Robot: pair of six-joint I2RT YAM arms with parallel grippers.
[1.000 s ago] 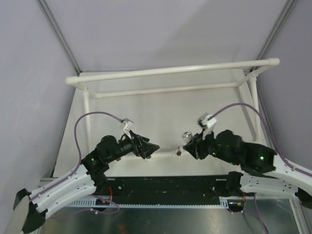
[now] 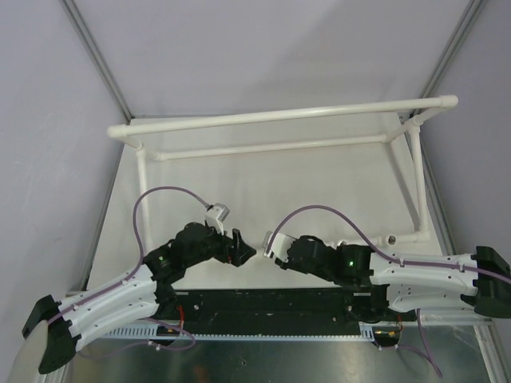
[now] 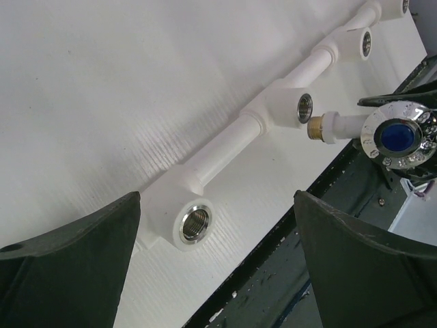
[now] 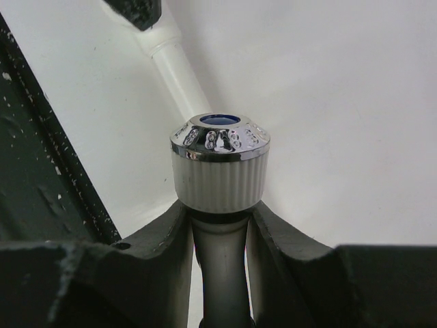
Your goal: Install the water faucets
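A white pipe manifold [image 3: 223,150] with threaded side sockets runs along the board's front. The nearest socket [image 3: 195,223] lies between the fingers of my open left gripper, nothing in its grasp. My right gripper holds a chrome-capped faucet [image 4: 220,178] with a blue centre, its fingers closed round the dark-looking body. In the left wrist view, the faucet's brass threaded end [image 3: 315,128] points toward a middle socket [image 3: 304,108], just short of it and apart. In the top view both arms face each other low over the front pipe.
A white pipe frame [image 2: 279,115] spans the back and sides of the board [image 2: 279,191]. A dark strip [image 2: 263,311] runs along the front edge. The board's middle behind the grippers is clear.
My right gripper has swung left and lower with the faucet, toward the front pipe's sockets. My left gripper has shifted slightly right and down.
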